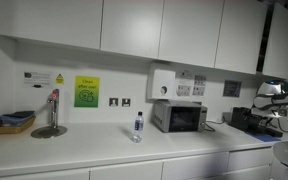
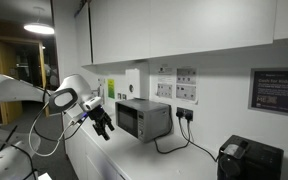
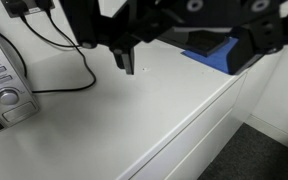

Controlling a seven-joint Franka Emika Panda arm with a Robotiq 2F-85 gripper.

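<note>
In the wrist view my gripper stands open, its dark fingers [image 3: 127, 57] wide apart with nothing between them. Beneath it is bare white countertop [image 3: 124, 115]. Exterior view 2 has the gripper [image 2: 103, 123] in front of the grey microwave [image 2: 144, 119], apart from it. From exterior view 1 the arm [image 1: 274, 100] is at the far right, and the fingers are too small there to make out. A clear bottle [image 1: 138, 127] with a pale label stands upright on the counter, left of the microwave.
A black appliance [image 2: 249, 160] sits at the counter's right end, and something blue [image 3: 220, 58] lies near it. Cables [image 2: 172, 150] trail from wall sockets. A tap [image 1: 53, 112] and a basket [image 1: 13, 122] are far left. Cupboards [image 1: 134, 27] hang above; mid-counter is largely clear.
</note>
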